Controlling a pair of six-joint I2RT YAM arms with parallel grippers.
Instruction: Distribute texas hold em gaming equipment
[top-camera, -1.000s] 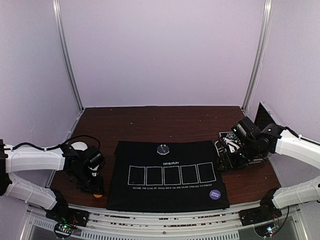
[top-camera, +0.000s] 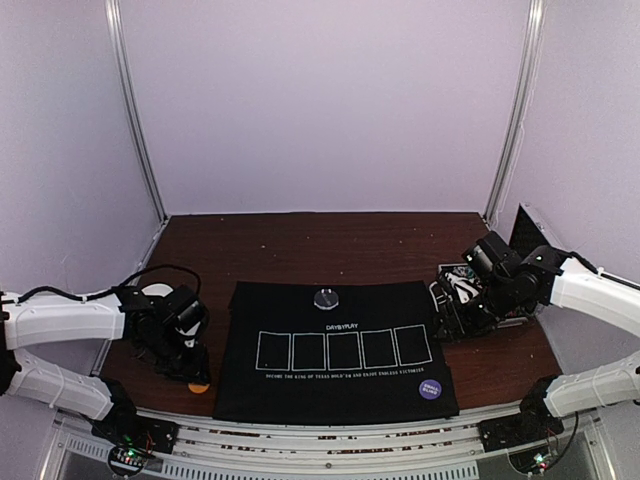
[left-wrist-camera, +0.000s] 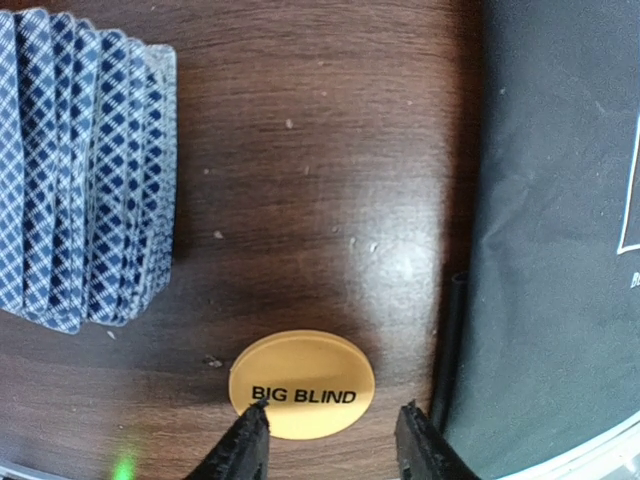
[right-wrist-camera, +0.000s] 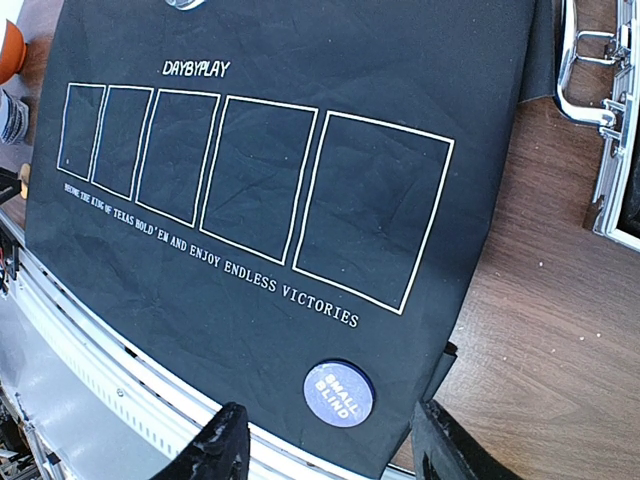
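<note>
The black DAYBYPLAY mat (top-camera: 266, 400) lies flat on the table. My left gripper is low over the yellow BIG BLIND button (left-wrist-camera: 302, 385), beside fanned blue cards (left-wrist-camera: 85, 170); its fingertips are apart at the bottom of its wrist view, and whether anything is between them is unclear. My right gripper hangs over the mat's right side, fingers apart, above the purple SMALL BLIND button (right-wrist-camera: 338, 393). A clear round disc (top-camera: 326, 298) rests on the mat's upper middle.
An open metal case (right-wrist-camera: 610, 190) stands right of the mat, partly behind the right arm. The back of the wooden table (top-camera: 320, 245) is clear. A light strip of table edge runs along the front.
The left gripper has shifted very slightly, with a little more of the yellow button showing in the top view. Otherwise little has visibly changed.
</note>
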